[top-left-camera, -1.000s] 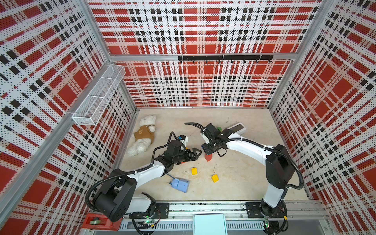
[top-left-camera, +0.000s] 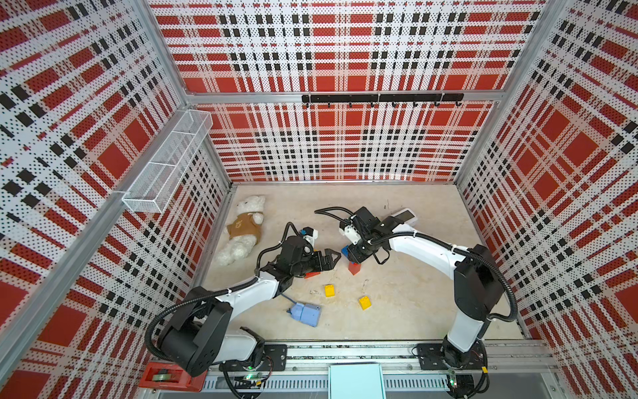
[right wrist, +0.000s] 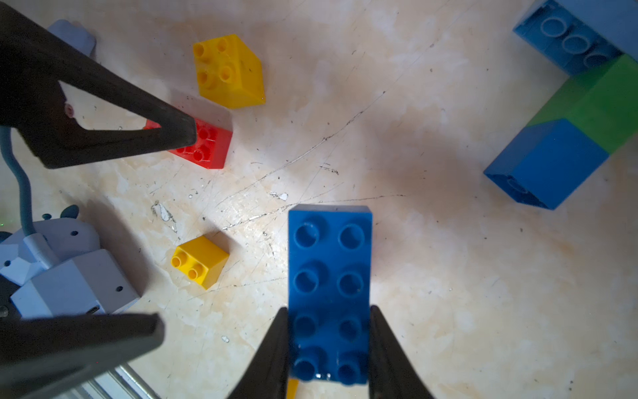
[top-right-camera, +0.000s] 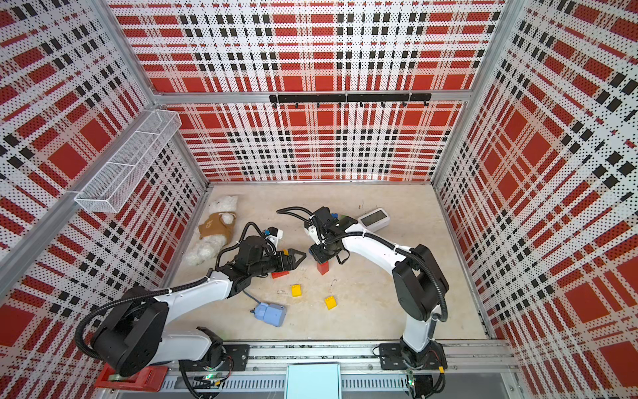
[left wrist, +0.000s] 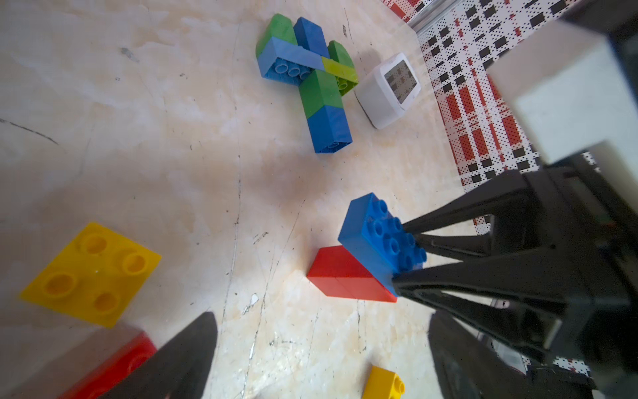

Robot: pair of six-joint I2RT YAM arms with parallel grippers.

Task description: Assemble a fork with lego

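Observation:
My right gripper is shut on a long blue brick (right wrist: 329, 266) with its studs facing up. Just below the blue brick in the left wrist view is a red brick (left wrist: 352, 276); whether they touch or are joined I cannot tell. Farther back lies a fork-like piece (left wrist: 319, 79) of green, blue and yellow-green bricks, its blue end (right wrist: 548, 166) pointing toward the held brick. My left gripper stands open, nothing between its fingers, to the left of the red brick (top-left-camera: 354, 268) in the top left view.
Yellow bricks (right wrist: 229, 73) (top-left-camera: 365, 302) and another red brick (right wrist: 209, 143) lie loose. A pale blue toy (top-left-camera: 305, 314) sits in front of the left arm, a teddy bear (top-left-camera: 246, 229) back left. A white device (left wrist: 392, 89) adjoins the fork piece. The front right is clear.
My right gripper has shifted slightly to the right, and more of the blue brick shows at its tip. The red brick appears in about the same place. The left arm has barely moved.

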